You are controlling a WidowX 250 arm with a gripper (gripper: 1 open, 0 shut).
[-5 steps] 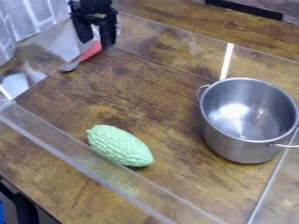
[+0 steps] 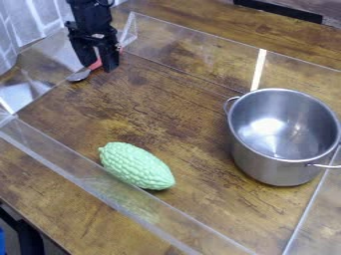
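Observation:
My black gripper (image 2: 94, 54) is at the top left, down at a spoon (image 2: 79, 75) with a red handle that lies on the wooden surface, largely hidden behind the gripper. Whether the fingers are open or shut on the handle is too small and dark to tell. A pale green bitter-melon-like vegetable (image 2: 136, 165) lies at the lower left, and a steel pot (image 2: 274, 139) with two handles stands at the right.
Clear low walls (image 2: 160, 213) run along the edges of the wooden board (image 2: 173, 100). The middle of the board is free.
My gripper has moved down and slightly left, onto the spoon, covering more of its red handle. The vegetable and pot are unchanged.

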